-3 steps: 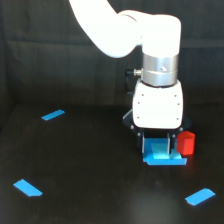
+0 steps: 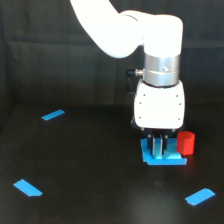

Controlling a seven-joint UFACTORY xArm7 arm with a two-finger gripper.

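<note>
My white gripper (image 2: 157, 148) points straight down at the right of the table, directly above a blue object (image 2: 174, 158). Its dark fingers stand close together low over the blue, a narrow strip of blue showing between them. Whether they grip anything is too small to make out. A red block (image 2: 185, 142) stands just to the right of the fingers, apart from them, at the blue object's right end.
Blue tape strips lie on the dark table at the back left (image 2: 53, 115), front left (image 2: 28, 188) and front right (image 2: 200, 197). The middle and left of the table are clear.
The fingers have drawn in from a wide spread to a narrow gap. The arm has hardly moved, and the red block stays in its place.
</note>
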